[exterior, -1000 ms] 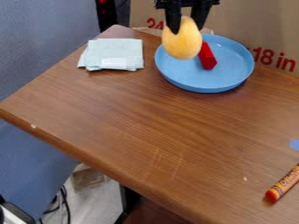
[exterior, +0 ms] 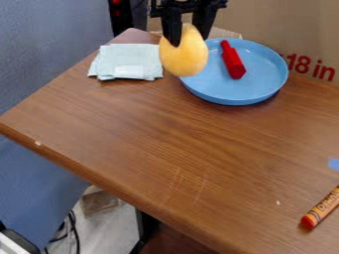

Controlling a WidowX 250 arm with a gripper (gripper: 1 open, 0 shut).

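My black gripper (exterior: 183, 28) reaches down from the top, shut on a yellow, round object (exterior: 183, 58) that hangs over the left side of a blue plate (exterior: 236, 91). A red object (exterior: 233, 62) lies on the plate, just right of the yellow one. A folded pale cloth (exterior: 125, 63) rests on the table at the plate's left.
The wooden table (exterior: 146, 149) is clear across its middle. An orange crayon (exterior: 320, 207) lies at the right edge, below a small blue patch (exterior: 334, 164). A cardboard box (exterior: 302, 30) stands behind the plate. The table's left edge borders a drop.
My gripper has moved left and lower with the yellow object in it, uncovering more of the red object on the plate.
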